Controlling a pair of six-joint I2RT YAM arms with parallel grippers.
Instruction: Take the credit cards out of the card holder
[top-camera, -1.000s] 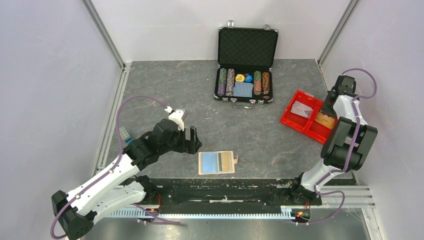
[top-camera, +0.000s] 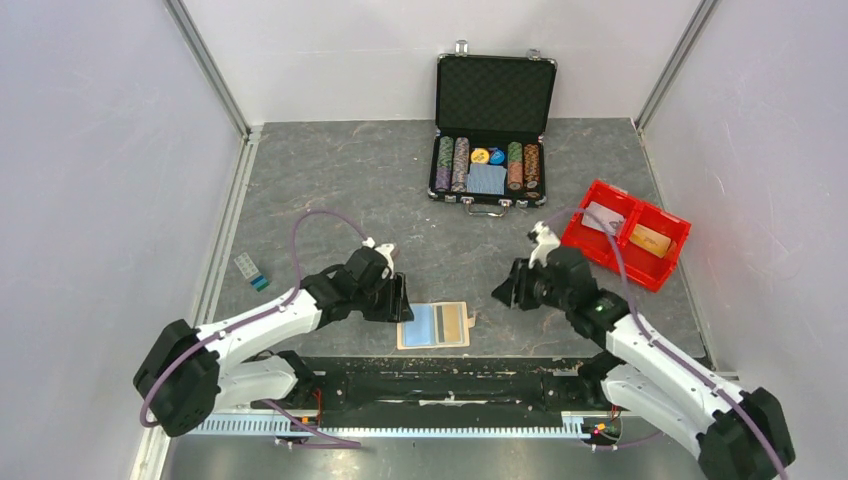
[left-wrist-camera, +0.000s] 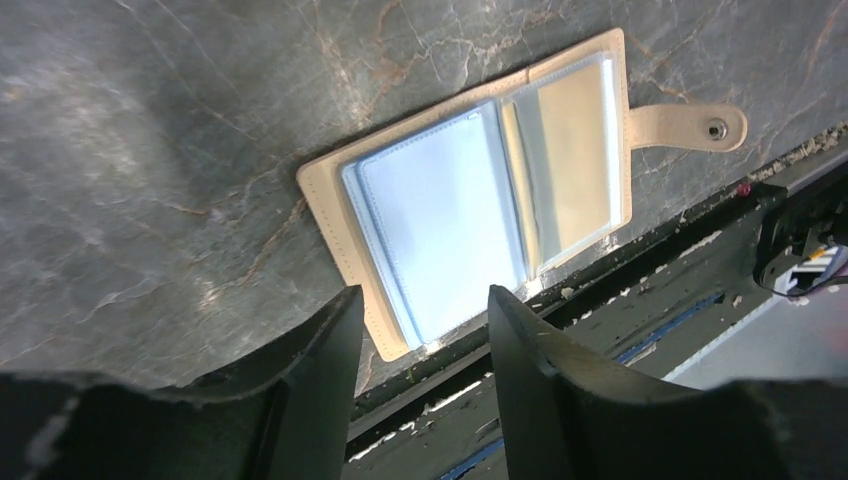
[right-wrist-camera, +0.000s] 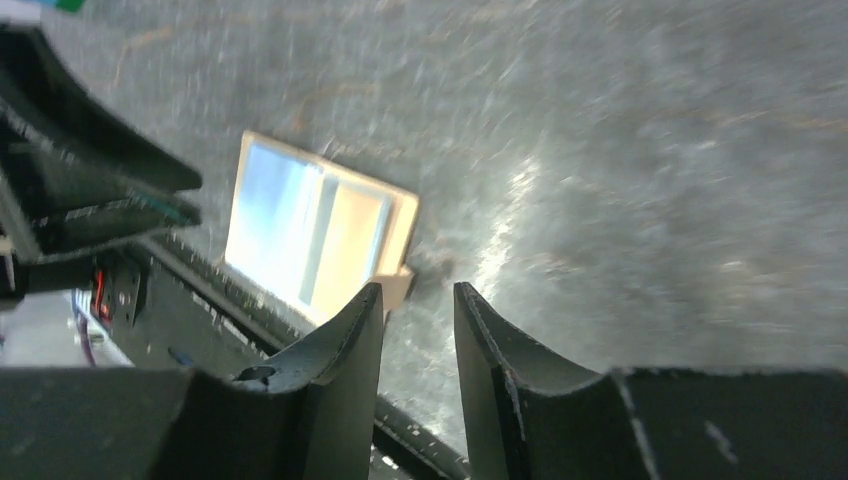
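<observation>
The card holder (top-camera: 433, 326) lies open and flat near the table's front edge, with a snap strap at its right end. Blue plastic (left-wrist-camera: 440, 215) covers its left half; a tan card-like panel (left-wrist-camera: 577, 150) shows under a clear pocket on the right. My left gripper (top-camera: 405, 308) is at the holder's left end, above it; in the left wrist view its fingers (left-wrist-camera: 335, 345) are parted with nothing between them. To the right of the holder, apart from it, hovers my right gripper (top-camera: 508, 300), its fingertips (right-wrist-camera: 373, 300) also parted and empty.
A red two-part tray (top-camera: 655, 265) at right holds a pale card (top-camera: 603, 217) and a yellowish card (top-camera: 650, 240). An open poker case (top-camera: 487, 190) stands at the back. A small blue-and-grey item (top-camera: 251, 270) lies left. The middle table is clear.
My right arm has swung from the red tray leftward and forward, toward the holder. My left gripper has moved slightly right and forward, closer to the holder, its fingers now narrower. The holder stays put.
</observation>
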